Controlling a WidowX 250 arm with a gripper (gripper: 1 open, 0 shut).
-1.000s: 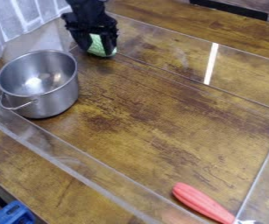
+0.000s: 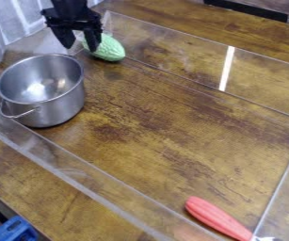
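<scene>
My black gripper (image 2: 75, 38) is at the top left, above and just left of a pale green, cabbage-like object (image 2: 106, 49), which rests on the wooden surface behind the pot. The gripper's two fingers are apart. A steel pot (image 2: 41, 92) stands at the left of the view, in front of the gripper.
A red-handled utensil (image 2: 216, 219) lies at the lower right. Clear plastic edging crosses the wooden table (image 2: 172, 132), whose middle is free. A blue object (image 2: 13, 231) is at the bottom left corner.
The gripper has moved left and up, off the green object, which now shows more fully and lies a little differently.
</scene>
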